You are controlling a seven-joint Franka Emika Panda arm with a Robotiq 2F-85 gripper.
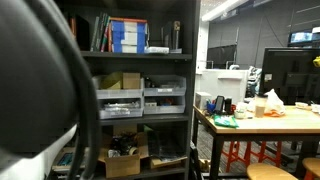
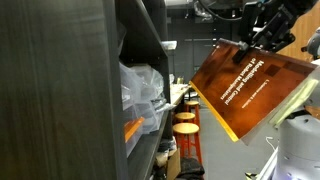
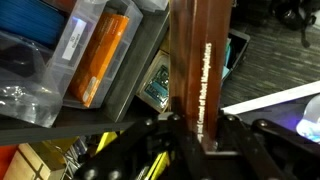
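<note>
A brown-red book (image 2: 250, 88) with white lettering and a yellow-orange edge hangs tilted in the air in exterior view 2. My gripper (image 2: 258, 40) is shut on its upper edge, beside the dark shelf (image 2: 60, 90). In the wrist view the book (image 3: 202, 60) is seen spine-on, running up from between the fingers of my gripper. An orange item lies in a clear bin (image 3: 100, 62) to the book's left. Exterior view 1 shows part of the arm (image 1: 50, 75) large at the left; the gripper and held book are out of its frame.
The bookcase holds upright books (image 1: 128, 35) on its upper shelf, clear bins (image 1: 120, 103) in the middle and cardboard boxes (image 1: 122, 148) below. A wooden table (image 1: 265, 122) with clutter stands to the right, with stools (image 1: 268, 172) near it.
</note>
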